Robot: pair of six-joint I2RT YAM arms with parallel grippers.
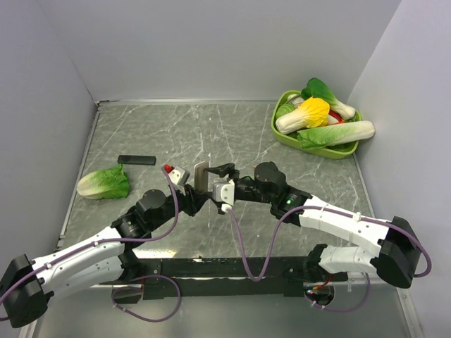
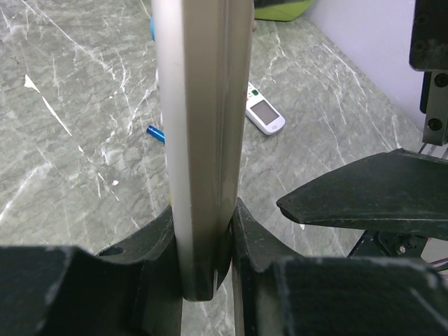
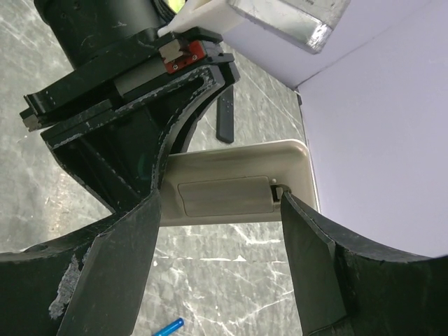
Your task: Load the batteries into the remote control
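Observation:
A silver-grey remote (image 1: 201, 177) (image 2: 199, 126) (image 3: 222, 161) is held upright between the arms, its back with the battery cover (image 3: 224, 196) facing my right wrist camera. My left gripper (image 1: 195, 196) is shut on its lower end. My right gripper (image 1: 218, 188) stands part open at the remote's back, its fingers on either side of the cover, one near the notch at the cover's end. A blue pen (image 2: 155, 133) (image 3: 169, 327) lies on the table below.
A white phone-like device (image 2: 263, 109) lies beyond the pen. A dark remote (image 1: 137, 160) and lettuce (image 1: 103, 184) lie at left. A green basket of vegetables (image 1: 283, 136) is at back right; walls enclose the table.

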